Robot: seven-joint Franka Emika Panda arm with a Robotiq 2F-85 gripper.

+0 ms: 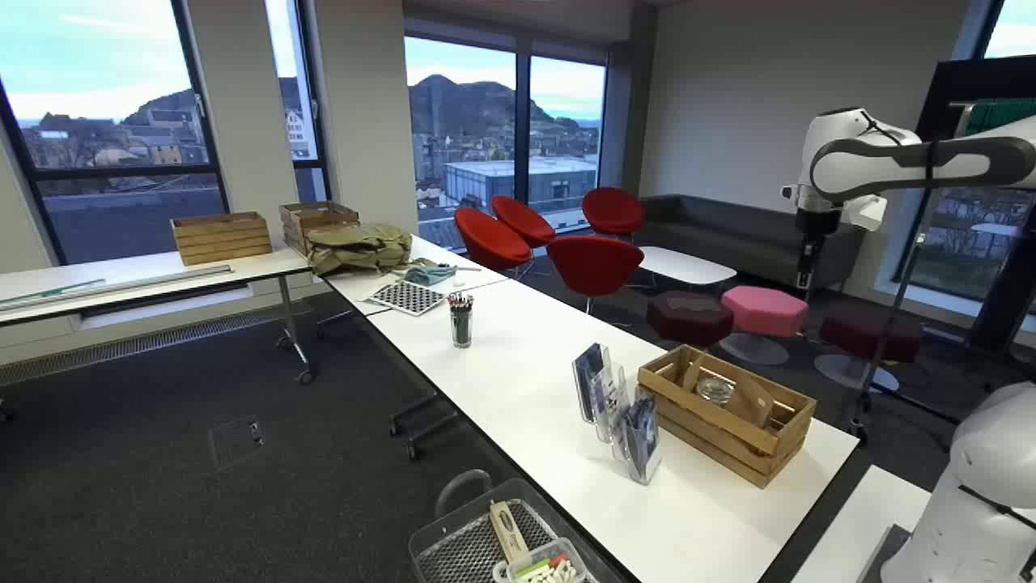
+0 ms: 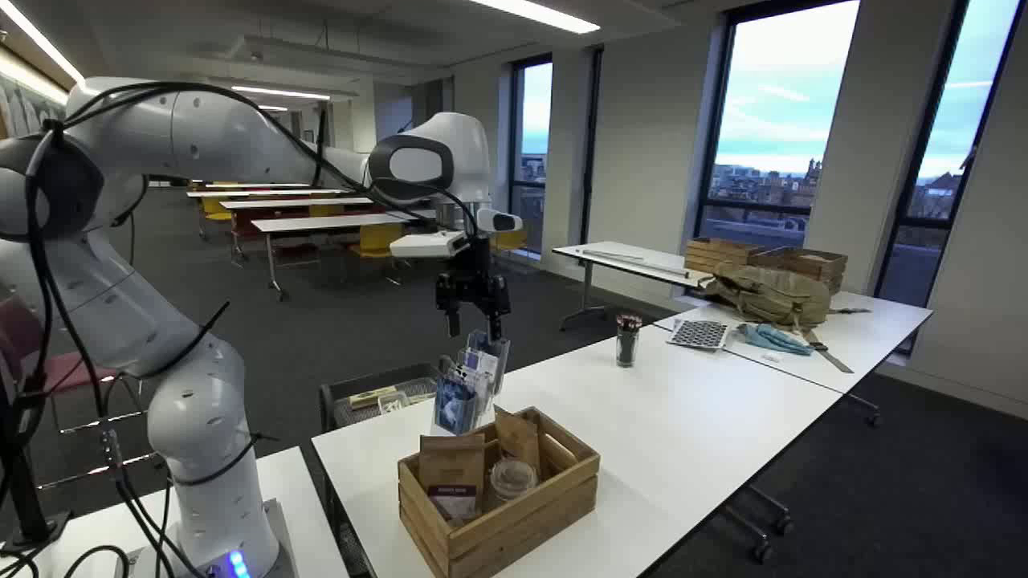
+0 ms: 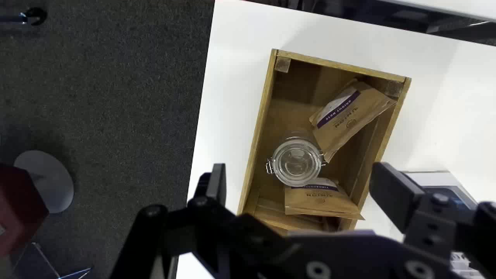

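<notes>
My gripper hangs high above the table with its fingers wide apart and nothing between them. Looking down in the wrist view, I see a wooden crate on the white table. Inside it stands a clear glass jar with a wire clasp. Two brown paper bags with purple labels share the crate: one bag leans at an angle near one end, the other bag sits close against the jar. Part of the crate's near end is hidden behind the gripper in that view.
Clear leaflet holders stand beside the crate. Farther along the table are a cup of pencils, a checkered board and a green backpack. A trolley stands alongside. The table's middle is mostly bare.
</notes>
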